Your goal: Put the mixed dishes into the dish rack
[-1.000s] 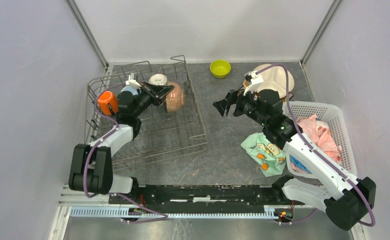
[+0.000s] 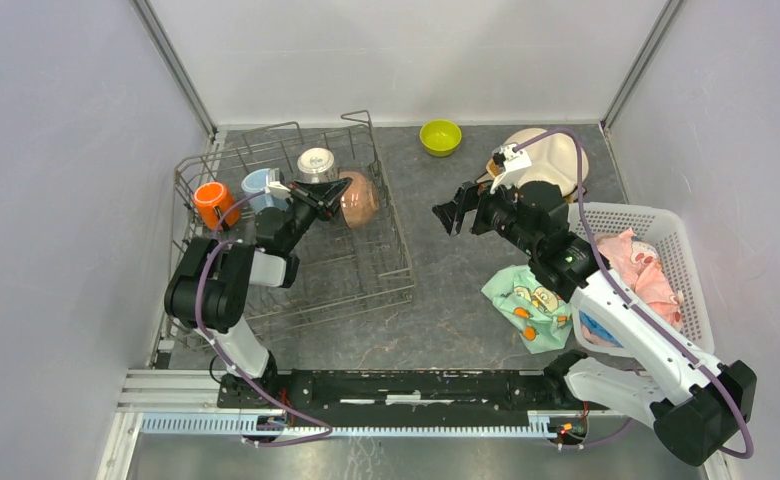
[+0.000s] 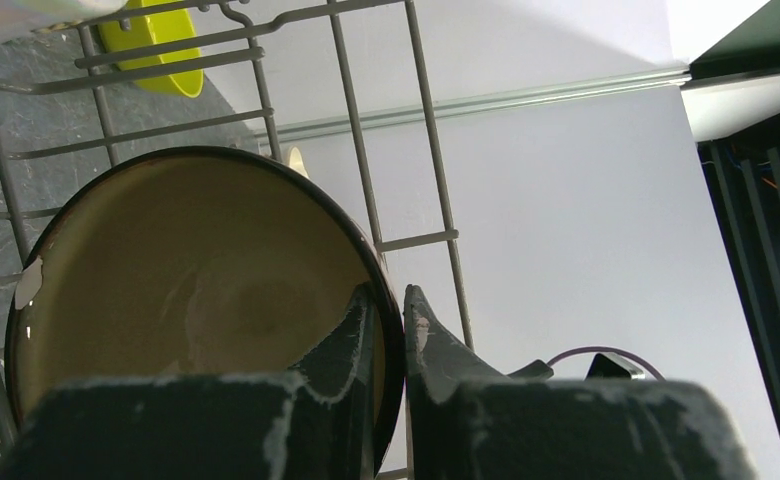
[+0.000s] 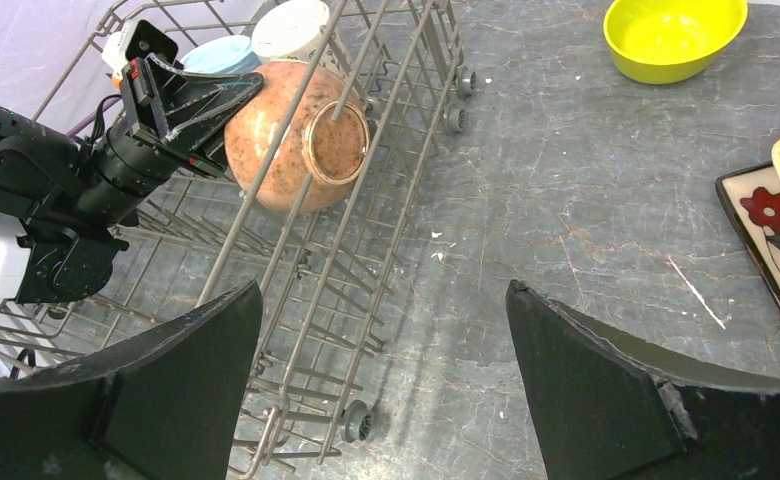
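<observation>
My left gripper is shut on the rim of a speckled brown bowl [image 2: 359, 202], which stands on its side at the right side of the wire dish rack [image 2: 403, 262]. In the right wrist view the bowl [image 4: 271, 115] shows its foot ring toward me. An orange cup [image 2: 213, 200], a blue mug [image 2: 256, 182] and a white cup [image 2: 315, 164] are also in the rack. My right gripper is open over the bare worktop, right of the rack.
A lime green bowl [image 2: 440, 137] lies at the back. A beige plate [image 2: 548, 160] and basket are at the back right, a white bin [image 2: 681, 260] with cloths at the right, a green cloth [image 2: 524, 305] nearer. The middle of the worktop is clear.
My left gripper and the brown bowl have moved slightly to the right, while the left arm has swung round. The right gripper has shifted slightly to the right.
</observation>
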